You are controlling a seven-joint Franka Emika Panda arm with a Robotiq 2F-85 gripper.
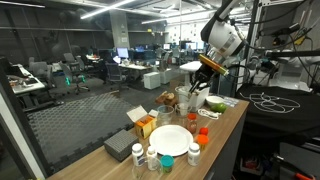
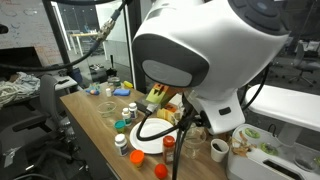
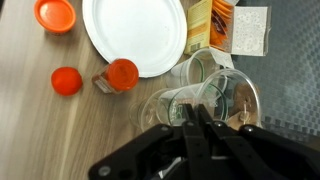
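In the wrist view my gripper is shut on the wall of a clear glass cup (image 3: 243, 98), whose wide rim faces the camera. Below and beside it, another clear glass (image 3: 152, 107) stands on the wooden table, partly overlapped by my fingers. A third clear glass (image 3: 198, 67) is just past the held one. Exactly how far the held cup is from these glasses cannot be told. From the second exterior view the arm's large white body (image 2: 190, 60) hides most of my gripper.
A white plate (image 3: 135, 35) lies beside the glasses. An orange-lidded jar (image 3: 122, 74), a red tomato (image 3: 66, 81) and an orange item (image 3: 55, 15) are close by. An open box with orange packets (image 3: 220, 25) stands beyond. Several small bottles sit at the table's near end in the first exterior view.
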